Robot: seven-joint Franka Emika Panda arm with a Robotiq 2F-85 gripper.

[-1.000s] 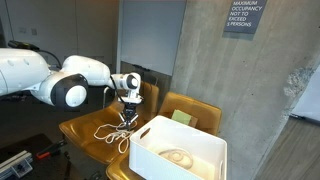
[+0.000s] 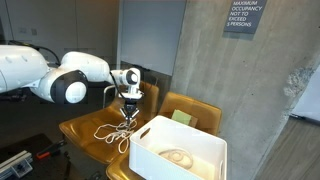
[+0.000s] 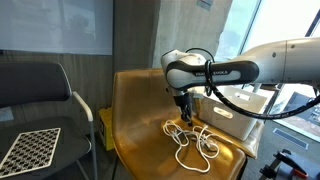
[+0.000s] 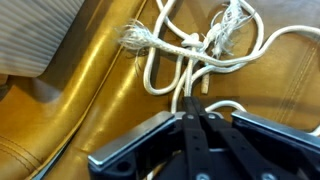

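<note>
A white rope (image 4: 155,66) lies in loose loops on the brown leather seat (image 4: 120,112). Its knot and frayed ends show near the top of the wrist view. My gripper points down over the rope, its fingertips together just below the knot. Strands run right beside and under the tips, and whether one is pinched between them cannot be made out. In exterior view 2 the rope (image 3: 181,154) spreads across the seat under the gripper (image 3: 186,117). Exterior view 1 has the gripper (image 2: 129,113) low above the rope (image 2: 105,132).
A large white box (image 2: 158,155) stands right of the rope, with a coil of pale rope (image 2: 178,157) inside. Behind it, a small flat green pad (image 2: 182,118) rests on the seat's back. To the left in exterior view 2 is a dark chair (image 3: 45,110).
The arm has risen a little over the last second; it stays low over the rope. The rope and the box look the same.
</note>
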